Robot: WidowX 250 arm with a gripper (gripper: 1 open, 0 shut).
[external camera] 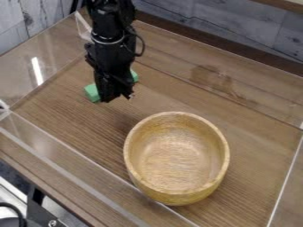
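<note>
My gripper [112,92] is low over the upper left of the wooden table, its black fingertips down at a green block [95,92] that lies partly behind it. The fingers look close together; whether anything is between them is hard to see, and the block's middle is hidden by the gripper.
A large empty tan bowl [178,184] fills the lower middle right of the table [236,106]. The right and back of the table are otherwise clear. Grey walls [236,31] border the back.
</note>
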